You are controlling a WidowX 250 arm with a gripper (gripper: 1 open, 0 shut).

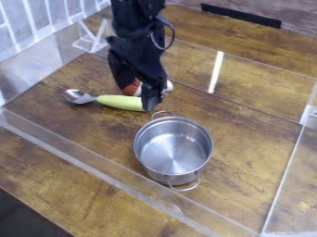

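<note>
My black gripper (145, 85) hangs from the top of the camera view, low over the wooden surface just behind a pale green spoon handle (124, 102); the view of its fingers is dark and partly overlapping. The spoon's metal bowl (77, 96) lies to the left. A red and white object (133, 86) sits partly hidden behind the gripper. A steel pot (173, 168) with two handles stands at the front right of the gripper, apart from it.
Clear plastic walls (286, 179) surround the work area on the wooden table (74, 157). Bare wood lies left of the pot and to the right behind it.
</note>
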